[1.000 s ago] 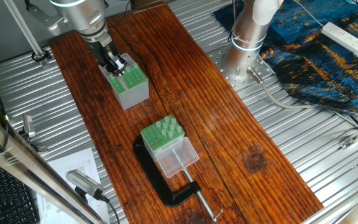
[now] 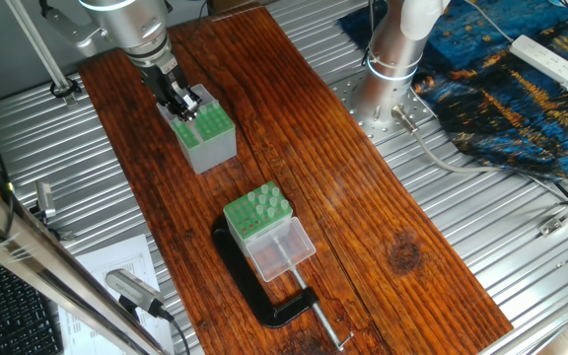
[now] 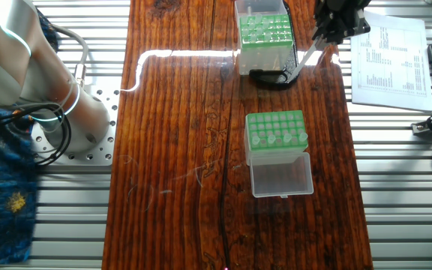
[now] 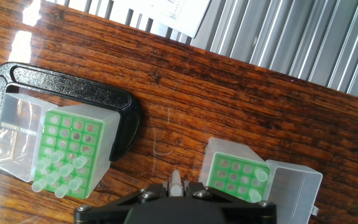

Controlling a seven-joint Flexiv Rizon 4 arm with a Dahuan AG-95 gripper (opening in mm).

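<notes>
My gripper is shut on a translucent pipette tip (image 4: 176, 180), which points away from the wrist. In the second exterior view the long pale tip (image 3: 306, 61) slants down from the dark gripper. One open tip box with a green rack (image 4: 235, 174) stands right of the fingers in the wrist view, with a few tips in its row by the lid. On the left is another green-racked box (image 4: 72, 142), holding several tips at one end. In the first exterior view the gripper (image 2: 191, 113) overlaps the far box (image 2: 210, 148); its height above the box is hard to judge.
A black clamp (image 2: 248, 281) lies around the nearer box on the wooden table (image 2: 363, 222). Both clear lids stand open, one (image 2: 282, 248) over the clamp's side. Bare wood separates the boxes. A metal arm base (image 2: 375, 104) stands beside the table.
</notes>
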